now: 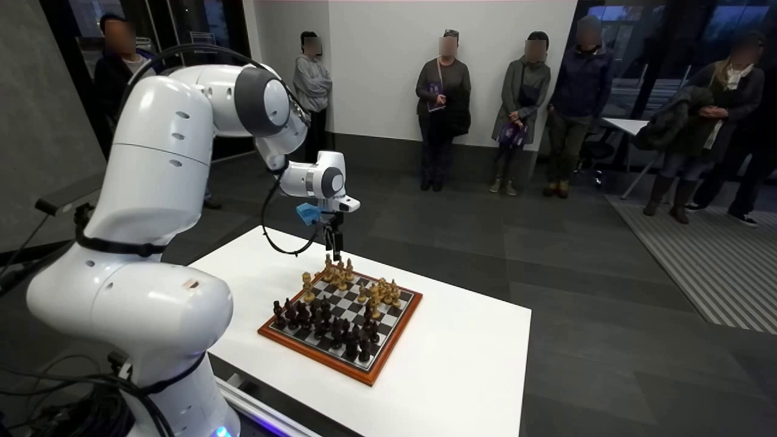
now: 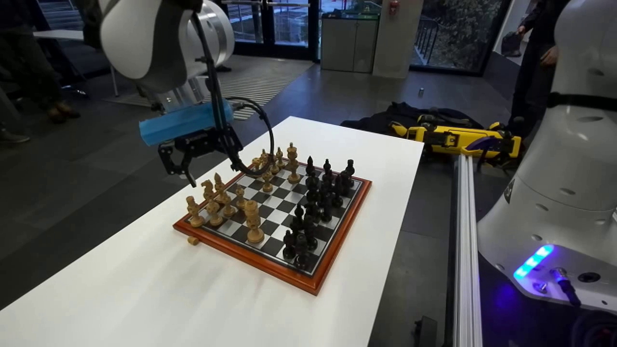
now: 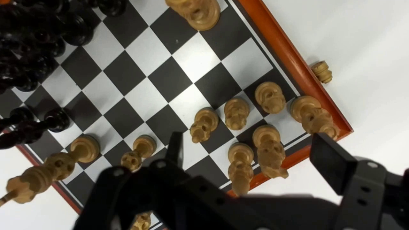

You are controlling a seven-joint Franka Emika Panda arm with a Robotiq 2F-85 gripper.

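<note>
My gripper hangs open above the light-piece end of a chessboard (image 2: 243, 254), with its two black fingers (image 3: 331, 163) wide apart in the wrist view. Several light wooden pieces, among them a horse-headed one (image 3: 268, 153), stand on the squares in the span between the fingers, lower down. Nothing is gripped. A tall light piece (image 2: 252, 222) stands nearer the dark side. Dark pieces (image 2: 312, 193) crowd the opposite end of the board. In exterior view 1 the gripper (image 1: 334, 256) is over the far corner of the board.
One small light piece (image 3: 322, 71) lies on its side on the white table (image 1: 466, 349), against the board's wooden rim. Bare tabletop surrounds the board. A cable (image 2: 269, 127) loops beside the gripper. Several people stand along the wall, away from the table.
</note>
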